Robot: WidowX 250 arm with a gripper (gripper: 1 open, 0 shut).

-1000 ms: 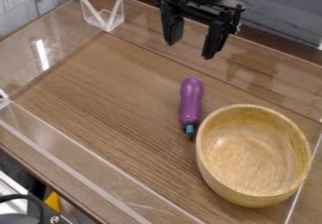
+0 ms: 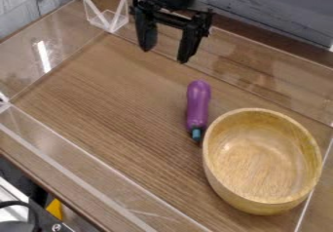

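My gripper [image 2: 166,41] hangs from the top of the camera view, black, its fingers spread open with nothing seen between them, over the back of the wooden table [image 2: 92,109]. In front of it and to the right lies a purple object [image 2: 198,104] with a teal tip, like a toy eggplant or marker. A beige bowl [image 2: 260,190] sits at the lower right, beside the purple object.
A white wire-like rack [image 2: 109,12] stands at the back left. The left and middle of the table are clear. A black cable and a yellow item are at the lower left edge.
My gripper has moved left along the back of the table. The purple object and the bowl have not moved.
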